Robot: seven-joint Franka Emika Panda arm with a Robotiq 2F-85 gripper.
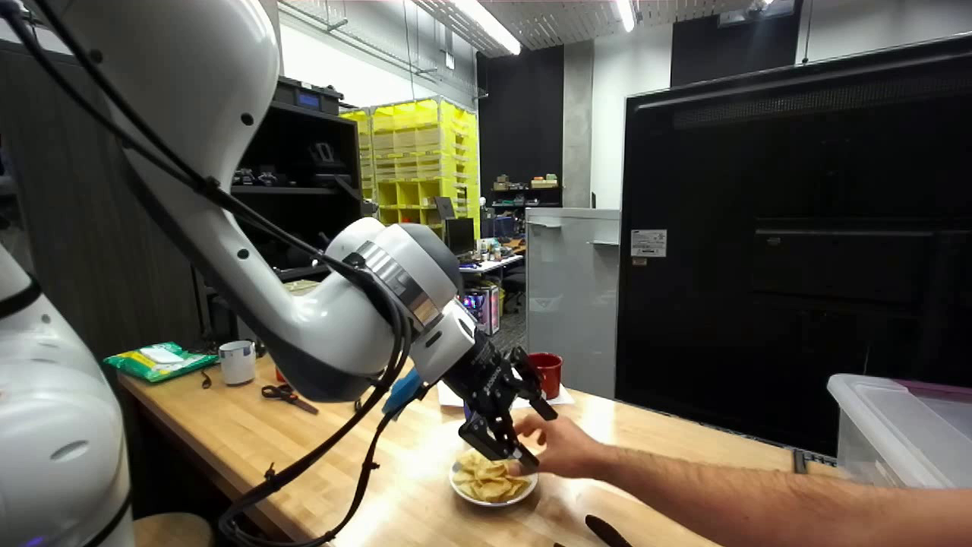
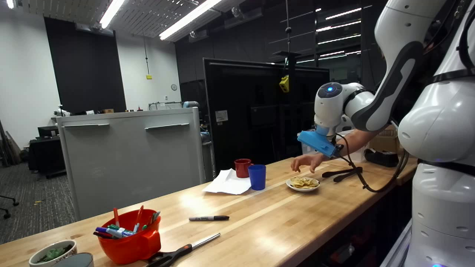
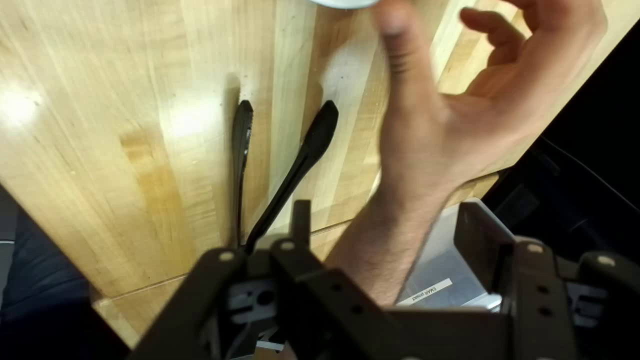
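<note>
My gripper [image 1: 528,437] is open above the table, its fingers spread with nothing between them. In exterior view 1 it hangs over the far side of a white plate of chips [image 1: 492,480]. A person's hand [image 1: 558,444] reaches in beside the plate, behind the gripper. From the wrist, that hand [image 3: 444,114] looks blurred and crosses beyond the fingers; only a sliver of the plate's rim [image 3: 345,3] shows at the top. Black tongs [image 3: 300,159] lie spread on the wood beside the plate.
A blue cup [image 2: 257,177] and a red mug [image 2: 242,167] stand near white paper [image 2: 228,182]. Farther along are a marker [image 2: 209,218], scissors [image 2: 182,251] and a red pen container [image 2: 131,238]. A clear bin [image 1: 897,428] sits at the right.
</note>
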